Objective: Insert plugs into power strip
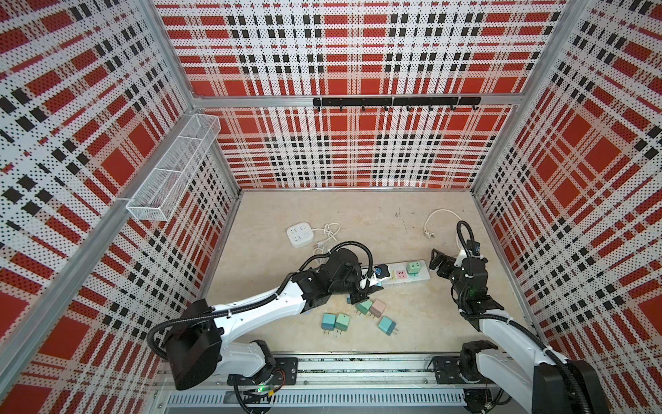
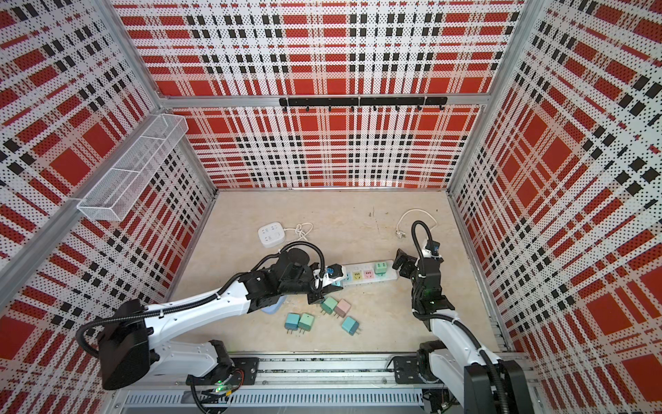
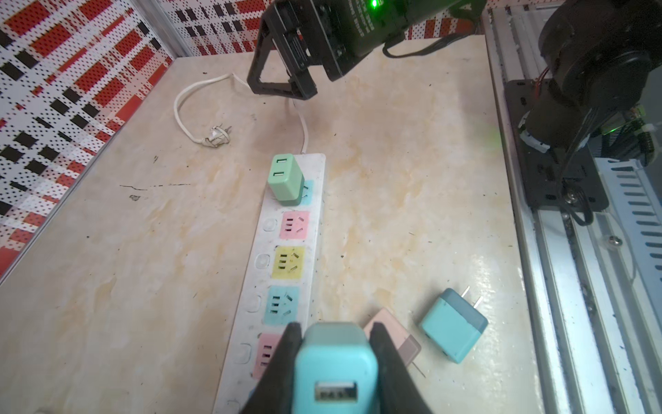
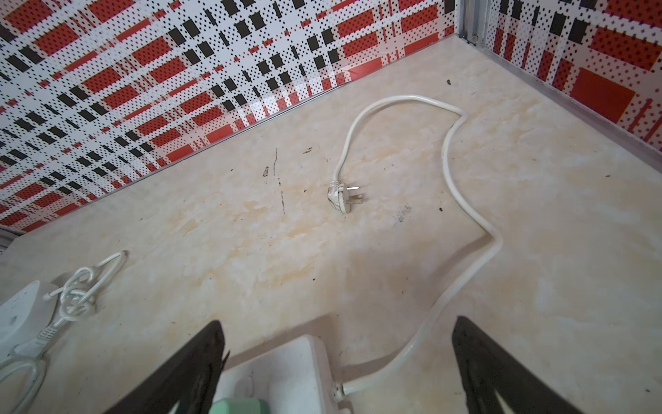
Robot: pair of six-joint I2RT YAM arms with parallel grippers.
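A long power strip [image 3: 250,317] with coloured sockets lies across the table; a green plug [image 3: 284,178] sits in its rightmost socket. My left gripper is shut on a light blue plug [image 3: 334,345], low over the strip's left part, hiding that end. My right gripper [image 1: 438,259] stands open and empty beyond the strip's right end. Several loose plugs, such as the pink one [image 1: 377,307] and the teal one [image 1: 387,325], lie in front of the strip.
A square white socket block [image 1: 300,234] with a coiled cord lies at the back left; a white cord with plug [image 4: 341,198] lies at the back right. A wire basket [image 1: 172,169] hangs on the left wall. The back middle of the table is clear.
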